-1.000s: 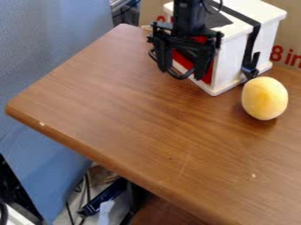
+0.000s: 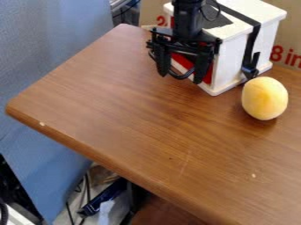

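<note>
My black gripper (image 2: 180, 58) is at the top centre, low over the back of the wooden table (image 2: 141, 123), in front of a white box with a red panel. Whether its fingers are open or shut is hard to make out. A pale yellow, round object (image 2: 265, 98) rests on the table at the right, apart from the gripper.
The white box (image 2: 235, 48) with black straps stands at the back right, before a cardboard box (image 2: 287, 51). The table's left and front left are clear up to its edge. A blue-grey padded surface (image 2: 41, 61) and some cables lie beyond the left edge.
</note>
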